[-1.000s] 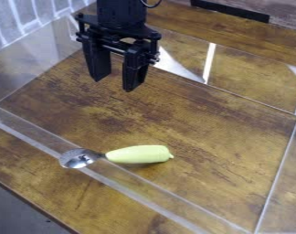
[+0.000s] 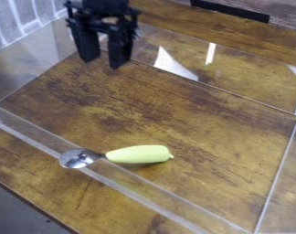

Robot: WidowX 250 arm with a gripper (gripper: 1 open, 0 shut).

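Observation:
A black gripper [image 2: 101, 41] hangs high at the upper left, blurred, with its fingers pointing down; whether they are open or shut is hard to tell. Below it on the wooden table, toward the front, lie a pale yellow-green corn-shaped object [image 2: 138, 154] and a metal spoon [image 2: 78, 158], whose handle end meets the yellow object's left tip. The gripper is well apart from both.
Clear low panels [image 2: 279, 183] border the wooden work area [image 2: 163, 110] on several sides. A white slatted item [image 2: 16, 23] stands at the back left. The middle of the table is free.
The gripper has risen toward the top of the view and a little left over the last second. The spoon and the yellow object have not moved.

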